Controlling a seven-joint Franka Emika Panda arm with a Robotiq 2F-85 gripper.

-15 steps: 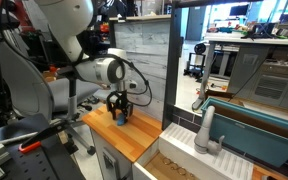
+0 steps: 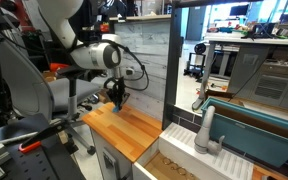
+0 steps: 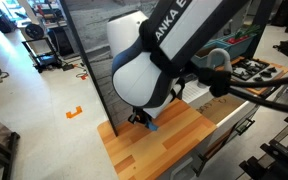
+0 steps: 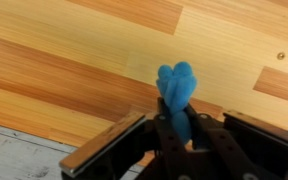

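Note:
A small blue object point(image 4: 176, 86) sticks out from between the fingers of my gripper, which is shut on it. Its top end looks rounded and lumpy; the lower part is hidden by the fingers, and I cannot tell exactly what it is. In exterior view 1 the gripper point(image 2: 116, 101) is at the far left end of the wooden counter point(image 2: 134, 140), in front of the grey plank wall. The same blue object point(image 3: 152, 126) shows below the white arm point(image 3: 134, 65) in exterior view 2, close over the wood; whether it touches is unclear.
To the right along the counter lie an open drawer or tray point(image 2: 184, 165), a grey faucet point(image 2: 206, 130) and a teal sink-like bin point(image 2: 246, 130). A grey cabinet point(image 2: 259, 75) stands behind. Bare wood point(image 3: 174, 135) lies around the gripper, with the plank wall point(image 2: 149, 70) behind it.
My gripper and the blue object have shifted slightly left and upward in exterior view 1. The arm's white upper part has swung left. The grip on the blue object looks the same.

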